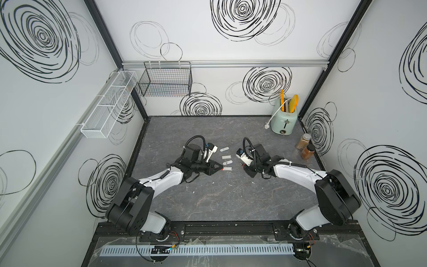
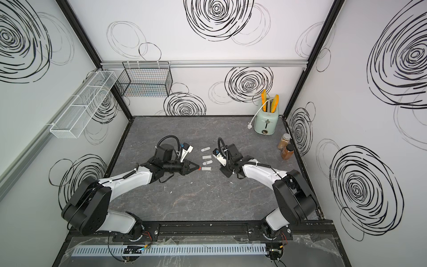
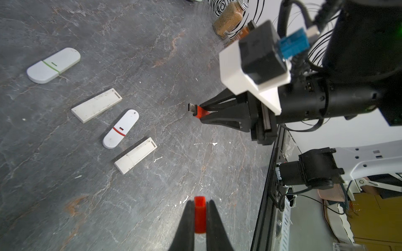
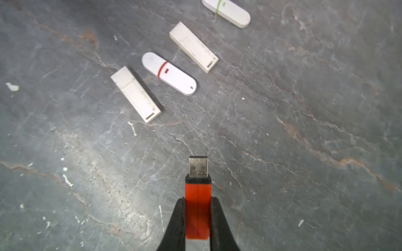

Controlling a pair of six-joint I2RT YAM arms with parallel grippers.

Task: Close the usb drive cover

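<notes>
A red USB drive with its metal plug exposed is held in my right gripper, which is shut on it; the left wrist view shows the same red drive [image 3: 201, 112] in the right gripper's tips. My left gripper is shut on a small red piece [image 3: 200, 213], apparently the cover, between its fingertips. The two grippers face each other above the middle of the table, apart, with white drives between them in the top views.
Several white USB drives lie on the grey table [image 1: 200, 129], among them one with a green band [image 3: 53, 64] and one with a red band [image 4: 175, 77]. A mint toaster [image 1: 283, 120] and spice jars [image 1: 307, 151] stand at the right rear. The front table is clear.
</notes>
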